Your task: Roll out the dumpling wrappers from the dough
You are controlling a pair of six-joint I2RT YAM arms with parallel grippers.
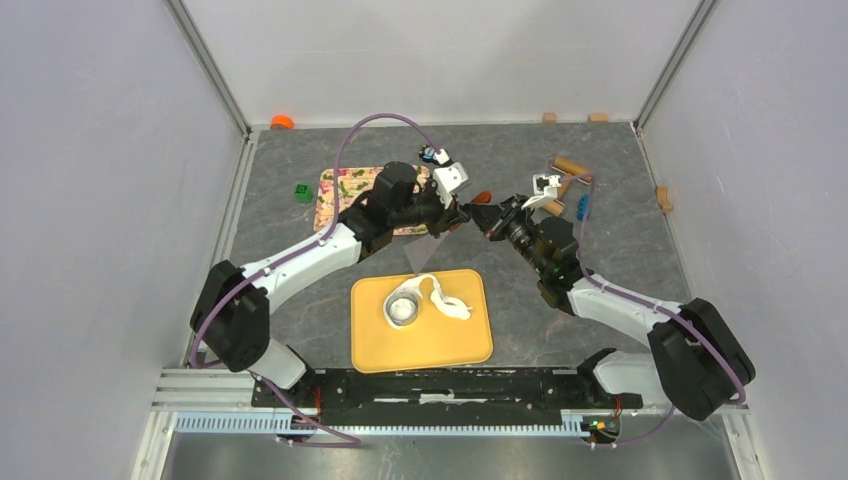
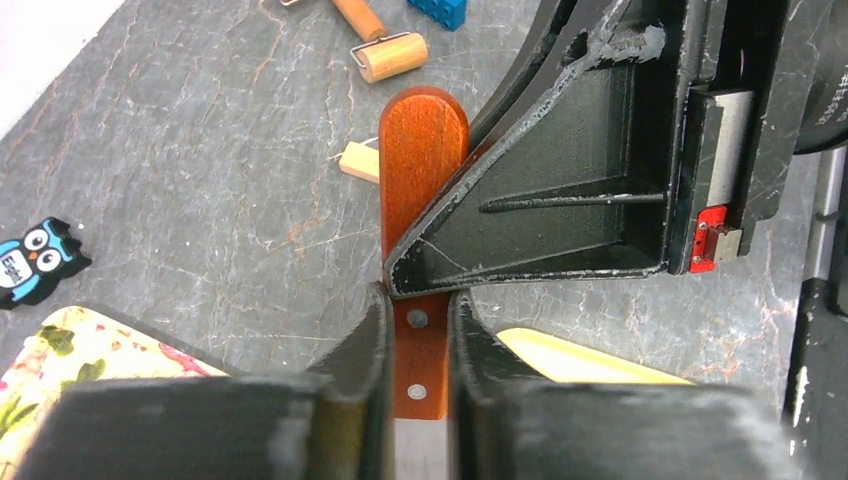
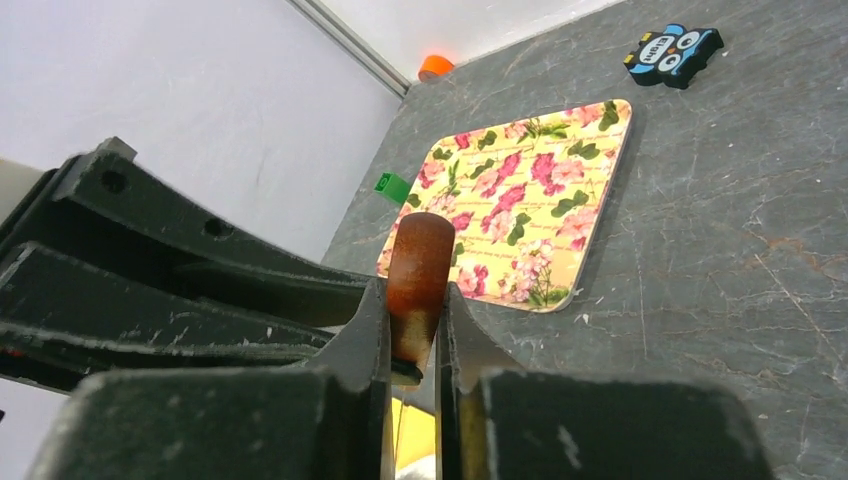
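Observation:
A wooden-handled scraper with a metal blade (image 1: 424, 250) is held in the air between both grippers. My left gripper is around its riveted wooden handle (image 2: 420, 160); whether it grips firmly, I cannot tell. My right gripper is shut on the same handle (image 3: 420, 270). Below, on the yellow board (image 1: 370, 340), lie white dough pieces (image 1: 450, 306) and a metal ring (image 1: 389, 310).
A floral board (image 3: 540, 190) lies at the back left, with a green block (image 1: 303, 192) beside it. Wooden rollers (image 1: 570, 166) and a blue block (image 2: 437, 12) lie back right. An owl-shaped object (image 3: 672, 55) is at the back.

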